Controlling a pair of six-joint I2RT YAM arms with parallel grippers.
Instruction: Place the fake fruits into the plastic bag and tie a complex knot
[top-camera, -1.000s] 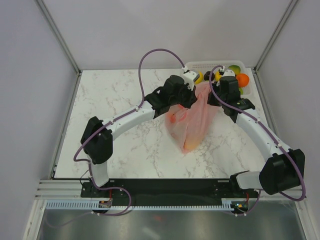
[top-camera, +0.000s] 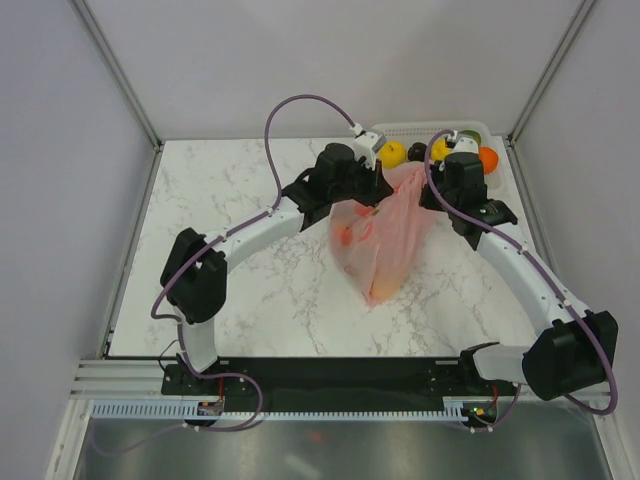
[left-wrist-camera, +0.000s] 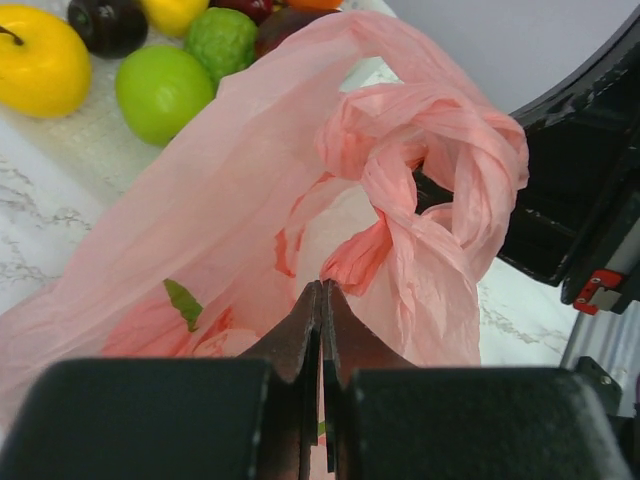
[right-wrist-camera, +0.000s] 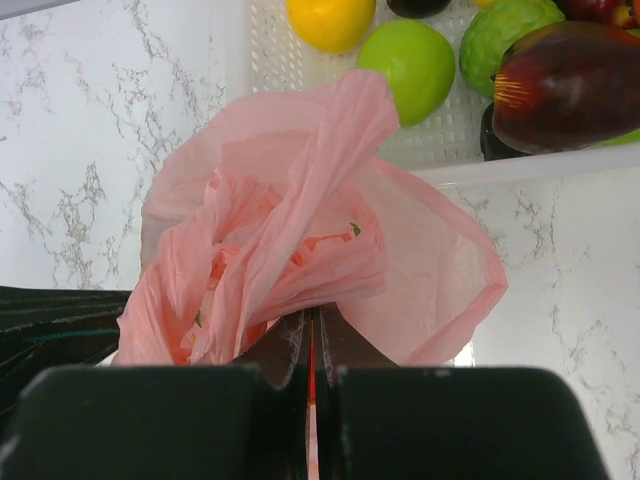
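Observation:
A translucent pink plastic bag (top-camera: 375, 250) hangs between both grippers, its lower part holding reddish and orange items that show faintly through it. In the left wrist view, a twisted, looped bunch of bag (left-wrist-camera: 440, 180) sits just beyond my left gripper, whose tips are shut at the end of a pink strand. My right gripper is shut at the bunched bag top (right-wrist-camera: 260, 260), which covers much of its tips. Both hold plastic.
A white basket (top-camera: 400, 132) at the back right holds several fake fruits, among them a green apple (right-wrist-camera: 405, 70) and a yellow one (top-camera: 392, 155). The marble board is clear on the left and at the front.
My left gripper has moved slightly toward the back from its earlier place. The right arm has shifted only slightly.

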